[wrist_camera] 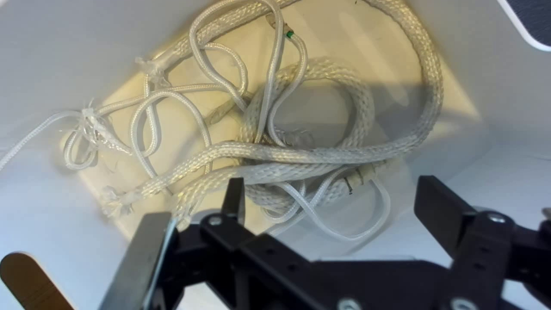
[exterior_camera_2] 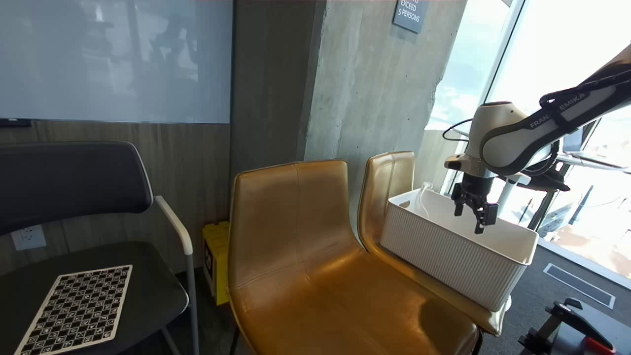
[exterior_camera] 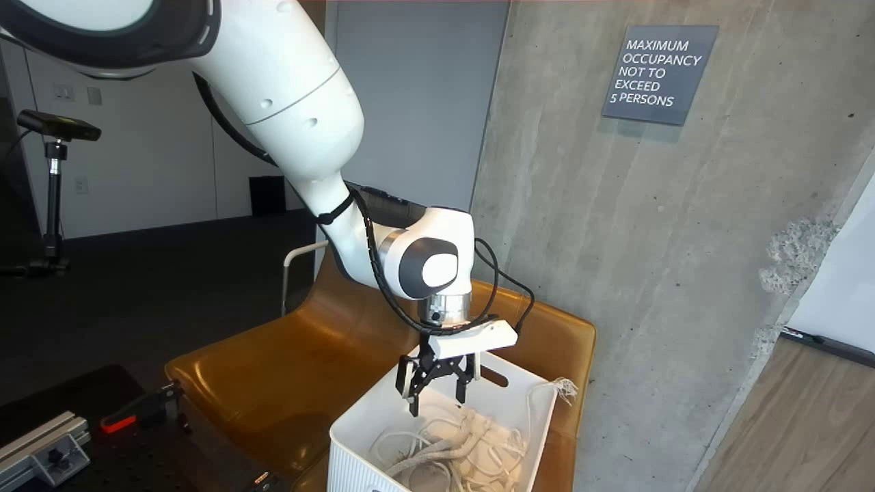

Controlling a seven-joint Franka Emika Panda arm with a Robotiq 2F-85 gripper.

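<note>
Inside a white ribbed box [exterior_camera_2: 444,251] several pale ropes lie in a tangle; a thick braided rope [wrist_camera: 431,67] loops round the bottom, and thinner white cords [wrist_camera: 276,62] cross over it. Over the box's opening hangs my gripper [exterior_camera: 436,402], pointing down, its fingers spread. From the side, the gripper [exterior_camera_2: 467,219] appears level with the box's upper part. In the wrist view the gripper stands open above the ropes, with no rope held. One black finger [wrist_camera: 444,217] is at the right, the other at the left.
The box rests on a brown chair [exterior_camera: 566,344], beside another brown chair [exterior_camera_2: 296,236]. Close behind stands a concrete wall [exterior_camera: 656,246]. One thin cord [exterior_camera: 564,387] hangs over the box's rim. A dark table with tools [exterior_camera: 139,410] is at the lower left.
</note>
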